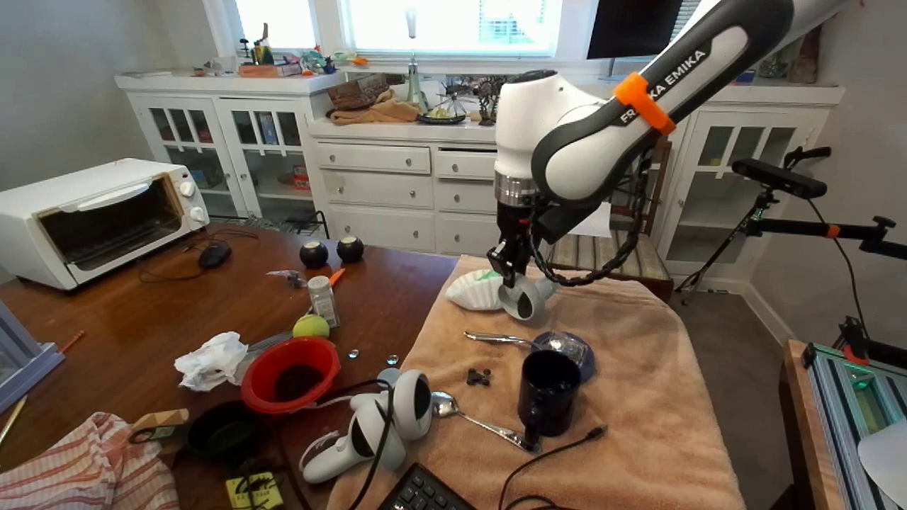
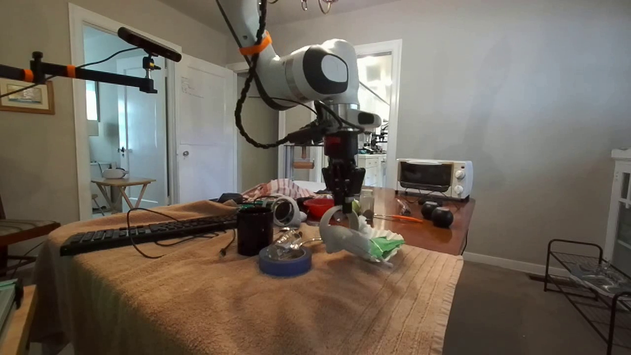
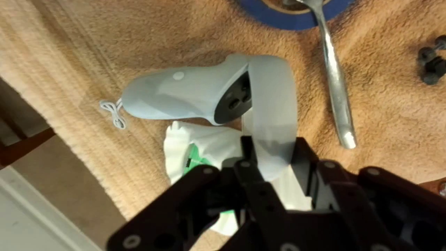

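Observation:
A white VR controller (image 3: 175,94) with a wide ring is at the far part of the orange towel. My gripper is shut on the controller's ring, one finger at each side of the band. In exterior view 1 the controller (image 1: 524,299) hangs under my gripper (image 1: 508,276), in front of a white fluted paper filter with a green packet in it. From the other side, my gripper (image 2: 346,208) points straight down onto the ring, and the controller (image 2: 338,237) looks tilted beside the paper filter. Whether its handle touches the towel or paper filter is hard to tell.
Close by are a roll of blue tape (image 2: 285,263), a metal utensil (image 3: 336,88) and a dark mug (image 1: 548,391). A second controller (image 1: 374,429), a red bowl (image 1: 255,387) and a spoon (image 1: 485,425) lie nearer exterior view 1. The towel's right side is clear.

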